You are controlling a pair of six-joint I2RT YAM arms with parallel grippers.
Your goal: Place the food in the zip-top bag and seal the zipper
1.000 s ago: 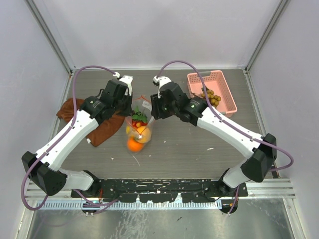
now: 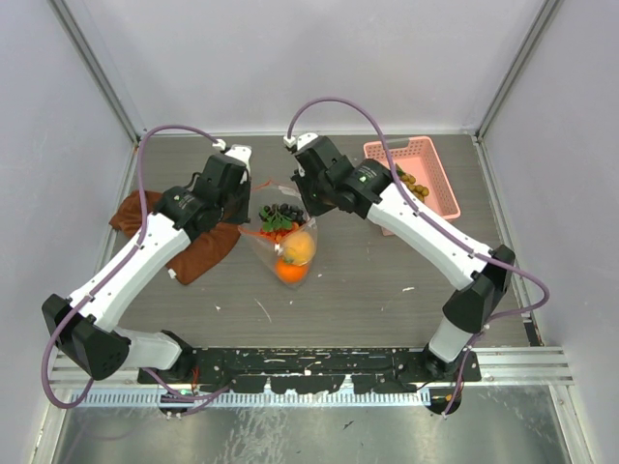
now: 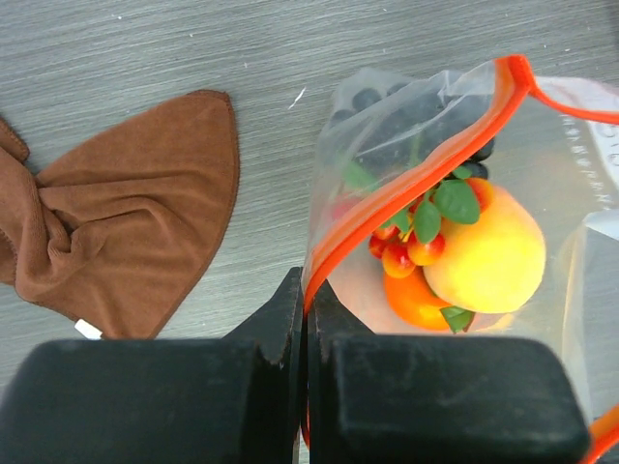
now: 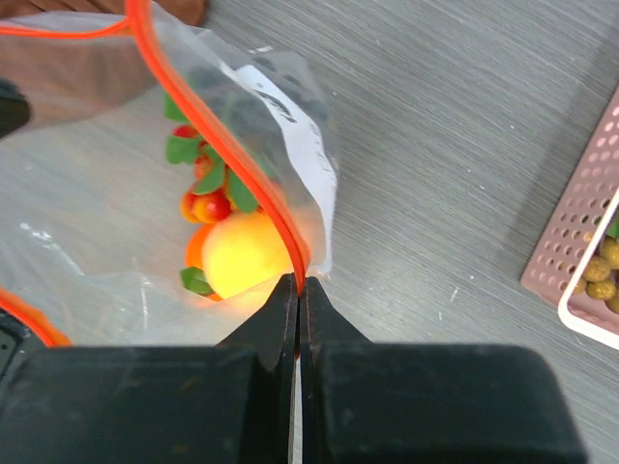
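Observation:
A clear zip bag (image 2: pixel 269 253) with an orange zipper stands between my grippers, its mouth spread. Inside are dark fruit (image 2: pixel 280 211), small red tomatoes (image 3: pixel 397 259), green leaves (image 3: pixel 456 200), a yellow fruit (image 2: pixel 298 247) and an orange one (image 2: pixel 291 272). My left gripper (image 2: pixel 239 211) is shut on the bag's left edge, where the orange zipper (image 3: pixel 338 239) runs between its fingertips. My right gripper (image 2: pixel 305 193) is shut on the opposite zipper edge, seen entering its fingertips (image 4: pixel 286 319) in the right wrist view.
A brown cloth (image 2: pixel 193 256) lies at the left. A pink basket (image 2: pixel 435 174) holding brownish round fruit (image 4: pixel 600 288) stands at the back right. The front of the table (image 2: pixel 358 300) is mostly bare.
My right gripper has moved back from the front, and my left has shifted slightly left. The bag's mouth is wider, showing the dark fruit, and the fruit at its bottom has shifted right.

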